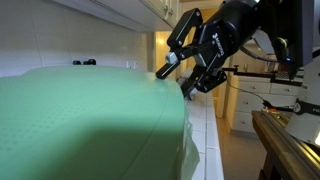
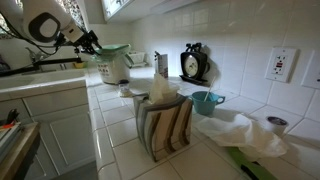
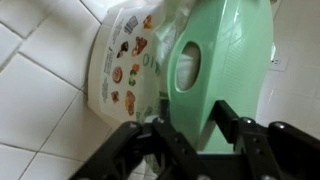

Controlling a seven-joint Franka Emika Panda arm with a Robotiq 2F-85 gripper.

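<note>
My gripper (image 1: pixel 175 81) is shut on the edge of a large green lid (image 1: pixel 90 120), which fills the left of exterior view 1. In the wrist view the lid (image 3: pixel 215 70) shows a rounded opening along its rim, with the dark fingers (image 3: pixel 225 122) at its near edge. Beneath it stands a white bin (image 3: pixel 125 75) printed with small food pictures. Across the room in exterior view 2, the gripper (image 2: pixel 93 44) is beside the bin (image 2: pixel 113 72) at the counter's far end. Whether the lid sits fully on the bin cannot be told.
White tiled counter (image 2: pixel 115 130) surrounds the bin. Nearer the second camera are a striped tissue box, a teal cup (image 2: pixel 207 102), a crumpled white cloth (image 2: pixel 240 135) and a dark clock-like object (image 2: pixel 195 63). Cabinets (image 1: pixel 150 15) hang above.
</note>
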